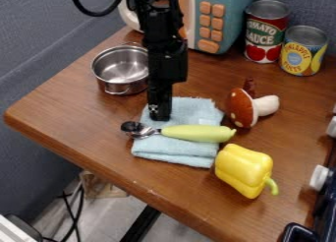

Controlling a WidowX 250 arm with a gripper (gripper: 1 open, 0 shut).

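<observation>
My black gripper (160, 108) points down over the folded light blue cloth (184, 154), its tip low near the cloth's back left part, just behind a scoop (197, 133) with a pale yellow-green handle and metal head lying across the cloth. Whether the fingers are open or shut is too dark to tell.
A steel pot (121, 80) is left behind the gripper. A mushroom toy (243, 108) and yellow pepper (242, 170) sit right of the cloth. Two cans (264, 34) and a teal toy appliance (218, 15) stand at the back. The left table area is otherwise clear.
</observation>
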